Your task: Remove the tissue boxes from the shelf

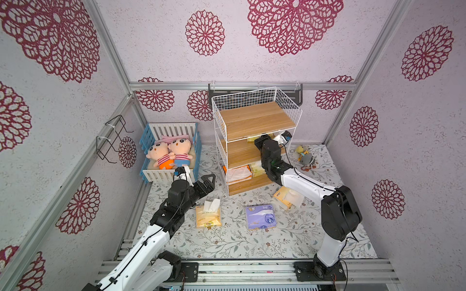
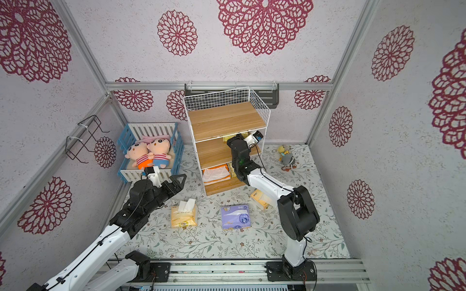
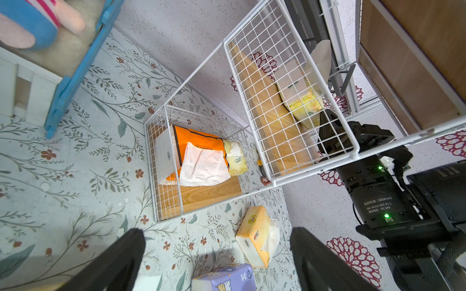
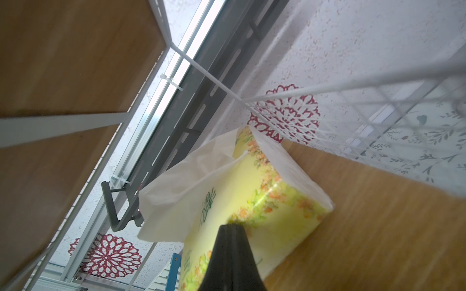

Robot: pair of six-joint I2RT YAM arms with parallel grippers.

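In the right wrist view, a yellow flowered tissue box (image 4: 262,194) sits on the middle shelf, a tissue sticking out of it. My right gripper is shut, its fingertips together in front of the box with nothing between them. Whether they touch the box I cannot tell. Down on the bottom shelf are an orange tissue box (image 3: 201,155) and a pale yellow tissue pack (image 3: 235,157). On the table lie a purple pack (image 1: 260,216), an orange-yellow pack (image 1: 208,216) and another orange one (image 1: 288,197). Left of the shelf, my left gripper (image 1: 211,181) hangs open and empty.
White wire sides enclose the wooden shelf rack (image 1: 257,120), whose top board is bare. A blue and white crib (image 1: 196,150) with two dolls stands left of it, and a plush duck (image 1: 305,158) to its right. The front of the table is clear.
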